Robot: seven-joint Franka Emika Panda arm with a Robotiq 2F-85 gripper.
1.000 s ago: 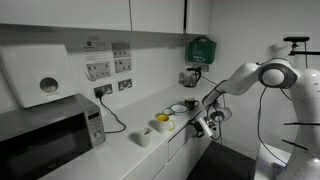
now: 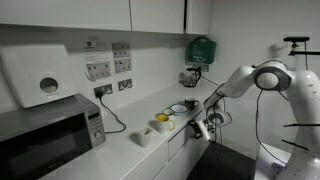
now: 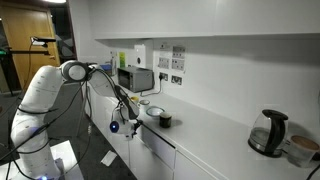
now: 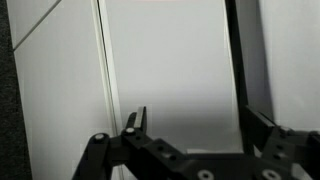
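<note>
My gripper is open in the wrist view, its two dark fingers spread wide. Between them shows only the plain white cabinet front (image 4: 170,60), and nothing is held. The right finger (image 4: 256,128) overlaps the dark gap (image 4: 238,50) along the panel's edge; whether it touches is unclear. The left finger (image 4: 136,120) stands over the white panel. In exterior view 2 the arm's hand (image 3: 128,127) is low against the cabinet fronts below the counter, too small there to read the fingers.
On the counter stand a yellow-white mug (image 2: 165,123), bowls (image 2: 178,109), a dark pot (image 3: 166,119) and a microwave (image 2: 50,140). A kettle (image 3: 267,132) is farther along. Open floor (image 2: 225,165) lies in front of the cabinets.
The arm's upper links have shifted slightly to the left in exterior view 1. The hand stays low by the cabinet fronts, and the counter items have not moved.
</note>
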